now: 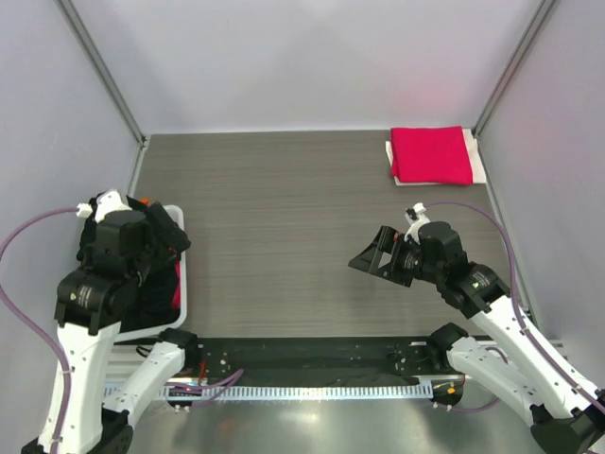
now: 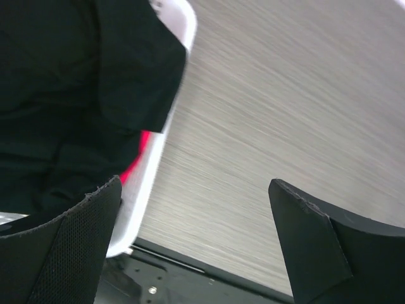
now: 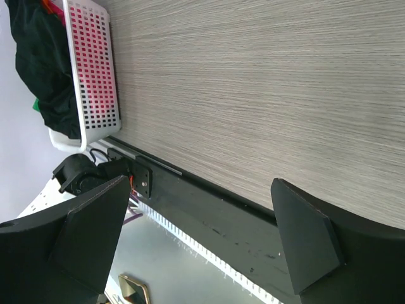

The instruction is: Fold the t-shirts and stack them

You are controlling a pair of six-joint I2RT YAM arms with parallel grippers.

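Note:
A white basket (image 1: 181, 293) at the table's left holds dark shirts (image 2: 57, 95) with some red cloth (image 2: 139, 154) showing at its side. My left gripper is open above the basket's right rim, empty between its fingers; in the top view the arm hides it. A folded red shirt (image 1: 430, 154) lies on white cloth (image 1: 477, 161) at the back right. My right gripper (image 1: 369, 253) stands open over the right half of the table, nothing between its fingers.
The middle of the grey table (image 1: 284, 227) is clear. Walls enclose the back and both sides; a dark rail (image 1: 302, 364) runs along the front edge.

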